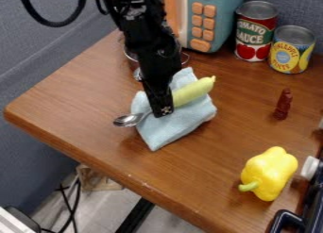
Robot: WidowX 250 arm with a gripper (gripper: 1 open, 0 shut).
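My black gripper [161, 103] reaches down from the top centre onto a light blue cloth [177, 128], at the left end of a pale yellow elongated object [195, 89] lying on it. A metal spoon [130, 119] pokes out to the left of the cloth, beside my gripper's tip. Whether the fingers are open or shut, and what lies between them, I cannot make out.
A yellow pepper [267, 173] sits front right, near black gear [286, 221]. A small red-brown bottle [284, 104], two cans [255, 29] and a teal toy appliance [214, 20] stand behind. The table's left part [70, 109] is clear.
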